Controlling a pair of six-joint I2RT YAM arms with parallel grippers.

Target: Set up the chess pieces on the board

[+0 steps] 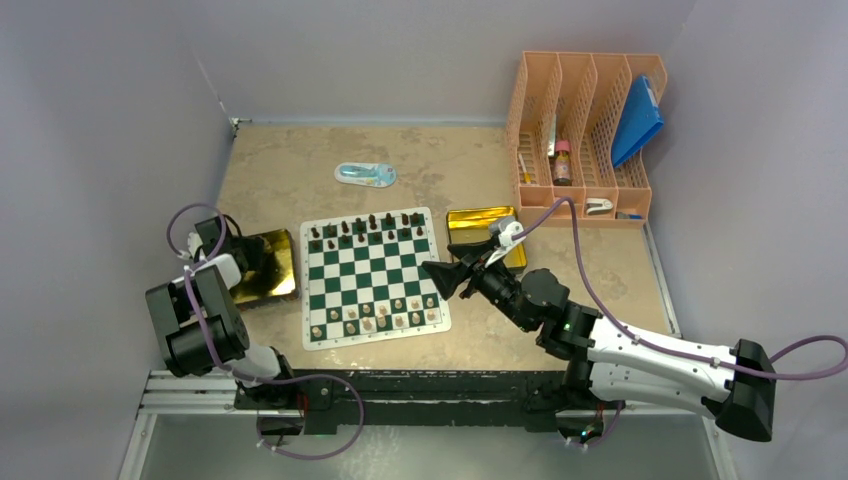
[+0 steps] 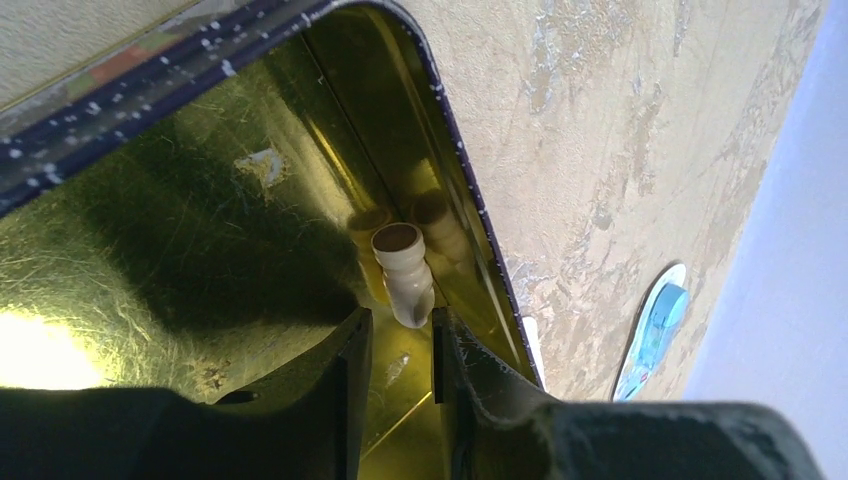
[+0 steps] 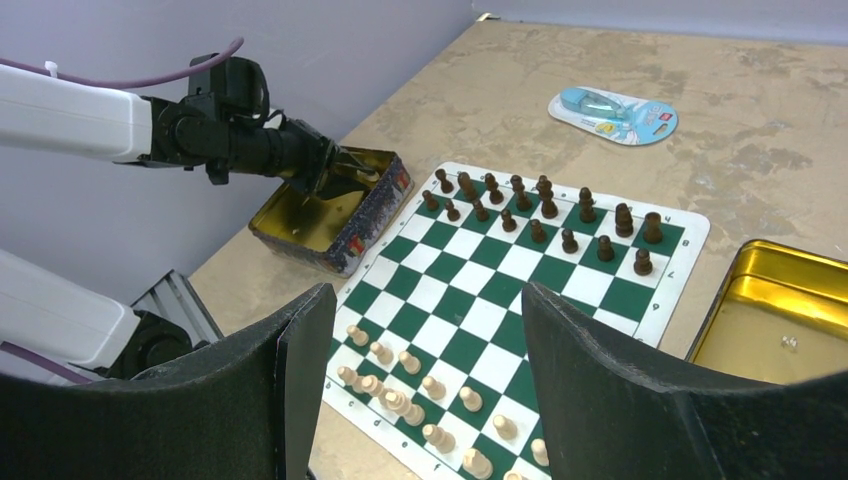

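Observation:
A white chess piece (image 2: 403,274) lies in the gold tray (image 1: 258,291) on the left, against its side wall. My left gripper is part open, its fingertips just short of that piece, nothing visibly held. The chessboard (image 1: 362,341) carries dark pieces (image 3: 652,227) along its far side and white pieces (image 3: 469,398) along its near side. My right gripper is open above the board's right side, with nothing between its fingers.
A second gold tray (image 1: 478,217) sits right of the board. A light-blue blister pack (image 1: 365,174) lies behind the board. A peach organizer (image 1: 533,110) stands at the back right. The back-left table is clear.

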